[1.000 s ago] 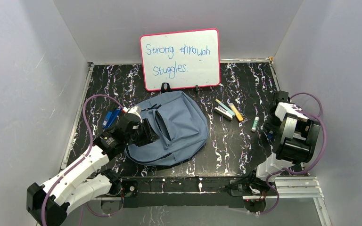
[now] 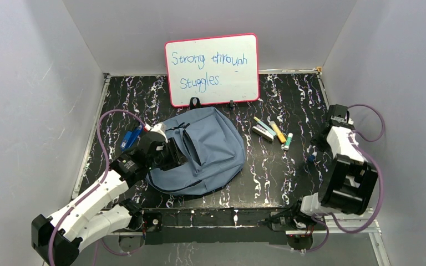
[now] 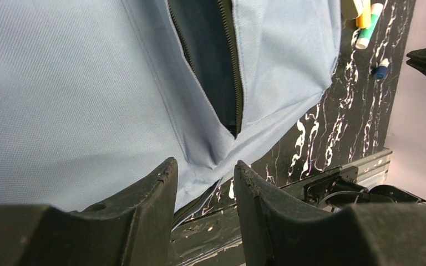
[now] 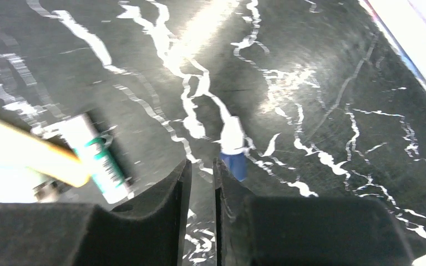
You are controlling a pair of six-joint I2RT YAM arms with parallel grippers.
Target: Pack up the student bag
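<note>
The grey-blue student bag (image 2: 222,144) lies flat with a zipped pocket gaping. Above its left side, my left gripper is part open, nothing between its fingers. At the right of the table, my right gripper has only a narrow gap between its fingers, with bare marble showing through it. A small blue-and-white item (image 4: 233,145) lies on the table just beyond those fingertips, not held. Left of it are a green-and-white glue stick (image 2: 288,142), a yellow marker (image 2: 278,132), a pale blue marker (image 2: 264,127) and a white-and-black block (image 2: 262,133).
A whiteboard (image 2: 212,69) with handwriting stands behind the bag. Blue objects (image 2: 131,137) lie left of the bag, partly behind my left arm. Open table lies between the glue stick and the front edge.
The glue stick has shifted left and up, now close to the yellow marker. The small blue item has shifted slightly left. My right arm has moved a little rightward; my left arm looks still.
</note>
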